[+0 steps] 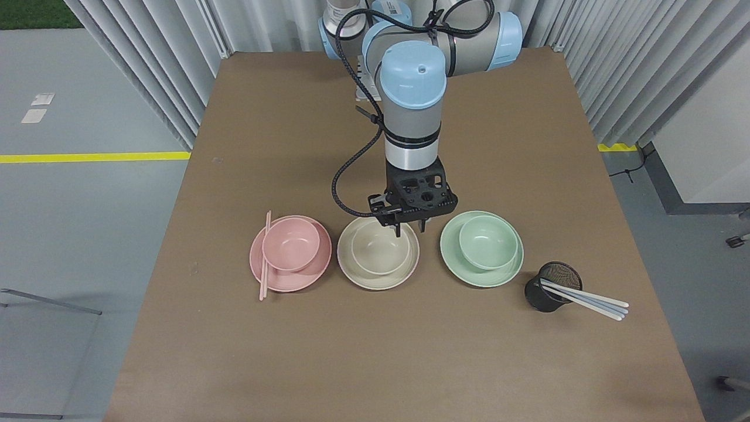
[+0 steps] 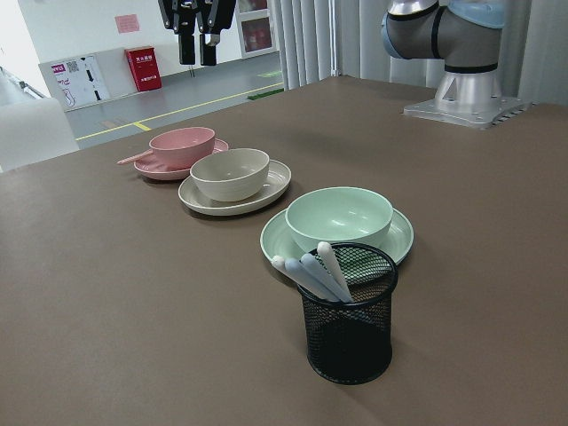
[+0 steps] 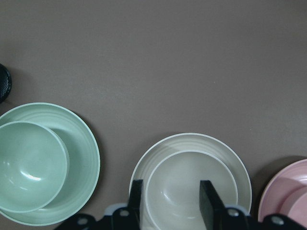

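My black gripper (image 1: 411, 226) hangs above the cream bowl (image 1: 376, 253) on its cream plate (image 2: 200, 200), fingers apart and empty. To one side a green bowl (image 3: 29, 163) rests on a green plate (image 1: 457, 260); to the other a pink bowl (image 1: 290, 246) sits on a pink plate (image 1: 295, 280), with pink chopsticks (image 1: 263, 281) along the plate's outer side. A black mesh cup (image 2: 349, 346) holds white and light blue chopsticks (image 1: 590, 299) beside the green set.
The brown table (image 1: 394, 351) is bare in front of the dishes and behind them around the arm. Its side edges border open floor.
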